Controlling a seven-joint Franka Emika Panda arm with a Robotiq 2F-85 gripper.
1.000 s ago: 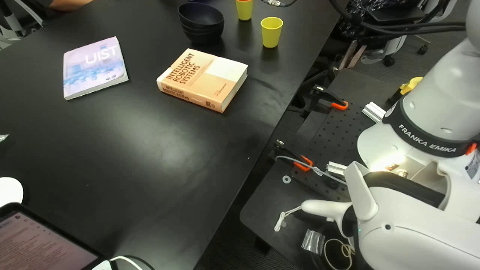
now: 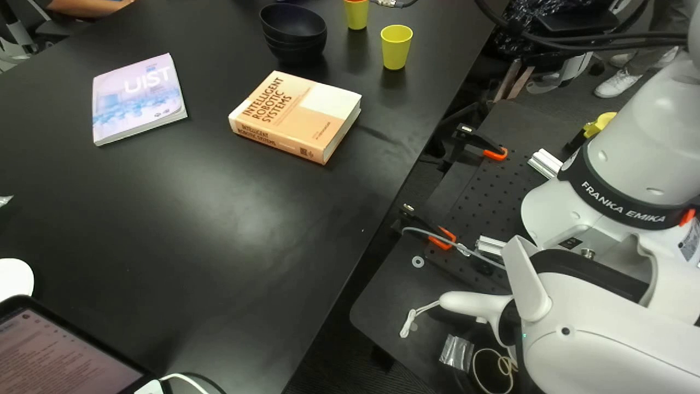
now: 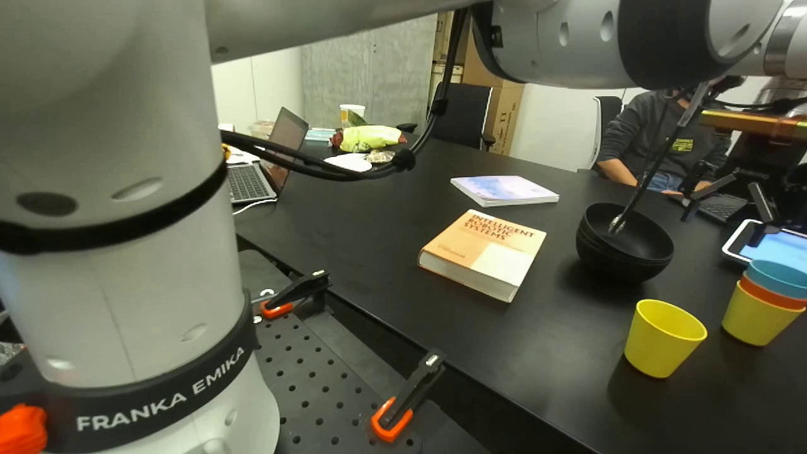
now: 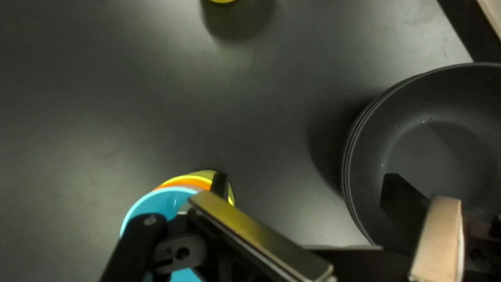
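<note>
In the wrist view my gripper stands open over the table, with nothing held between its fingers. Its left finger overlaps a stack of cups (image 4: 150, 206), blue on top with orange and yellow below. The right finger lies across the image of the nested black bowls (image 4: 422, 108), whose visible inside is empty. A single yellow cup (image 3: 658, 348) stands upright apart from the cup stack (image 3: 756, 318), nearer the table edge. The black bowls (image 3: 620, 257) sit beyond it. How high the fingers are above the cups cannot be told.
A thick orange-and-white book (image 2: 298, 115) and a thin pale book (image 2: 138, 98) lie flat on the table. A laptop (image 2: 59, 348) occupies the near left corner. A tablet (image 3: 768, 246) lies near the cup stack. Bare table stretches between the laptop and books.
At the top of exterior view 1, the cable with its metal connector has shifted slightly left and up. A person's legs now show at the upper right. Books, bowls and cups stay put.
</note>
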